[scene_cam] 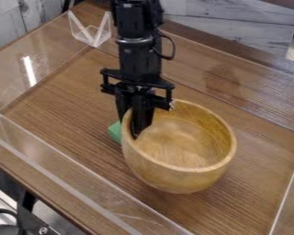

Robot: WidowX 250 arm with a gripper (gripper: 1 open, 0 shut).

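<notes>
My black gripper [139, 118] comes down from the top centre and is shut on the near-left rim of a large wooden bowl [184, 158]. The bowl looks tilted. A small green object [115, 130] shows just left of the gripper, partly hidden by it and the bowl.
The wooden table [58, 101] is otherwise clear to the left and right of the bowl. A pale wall or board runs along the back right. A white object stands at the top left edge, and a dark cable lies at the bottom left.
</notes>
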